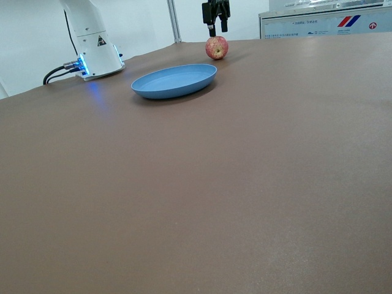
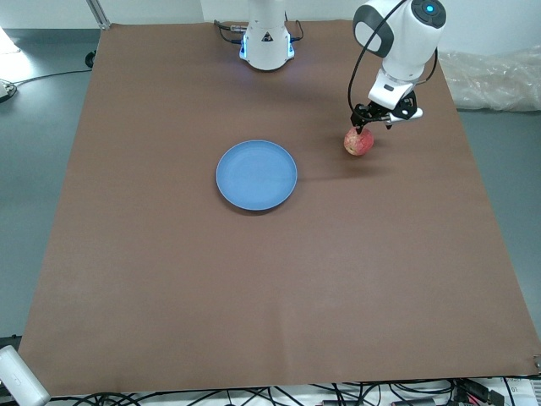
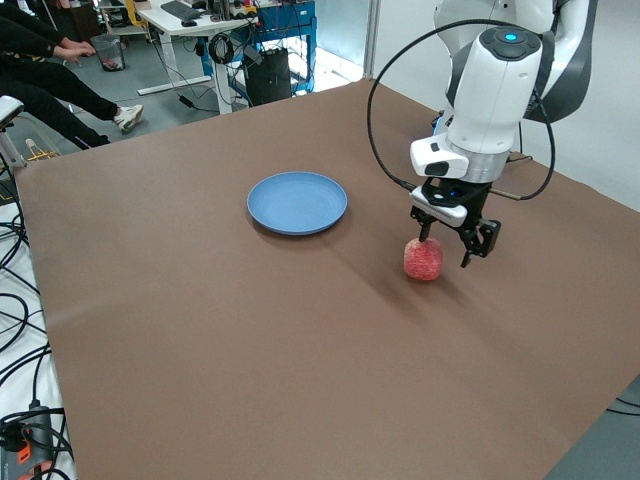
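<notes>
A red apple point(image 2: 358, 144) rests on the brown table point(image 2: 270, 279), right of a blue plate point(image 2: 256, 174); it shows also by the plate in the top view point(image 1: 217, 48) and the right view point(image 3: 423, 259). My gripper point(image 3: 445, 249) hangs just over the apple, its black fingers parted with nothing seen held between them. In the top view the fingers stand above the apple's top.
A white robot base point(image 2: 267, 42) with cables stands at the back. The front and left of the table are clear. Cables point(image 3: 30, 340) run outside the table's edge, and a person sits beyond it in the right view.
</notes>
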